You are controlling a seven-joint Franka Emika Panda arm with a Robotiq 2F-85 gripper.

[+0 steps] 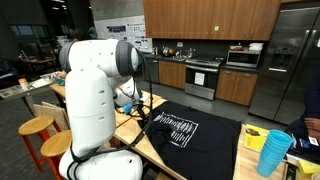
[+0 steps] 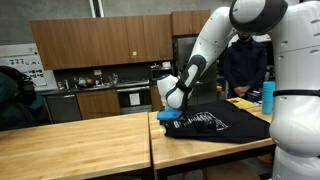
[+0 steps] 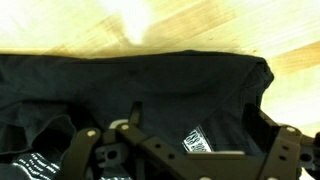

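Observation:
A black cloth with white print (image 3: 110,85) fills the lower part of the wrist view, its far edge running across bare wood and one corner at the right. In exterior view 1 the dark cloth (image 1: 195,138) spreads over the table, its left end rumpled near the arm. My gripper is open above the cloth's edge area, its two dark fingers apart and nothing gripped between them. From the second exterior view, the gripper (image 2: 167,118) is low over the cloth's left end; its fingertips are hard to make out there.
A stack of blue cups (image 1: 272,153) stands at the table's right end, with a yellow item (image 1: 256,137) behind it. Bare wooden tabletop (image 2: 80,138) lies open to the left in the second exterior view. A person (image 2: 245,65) stands at the back right. Stools (image 1: 39,125) flank the table.

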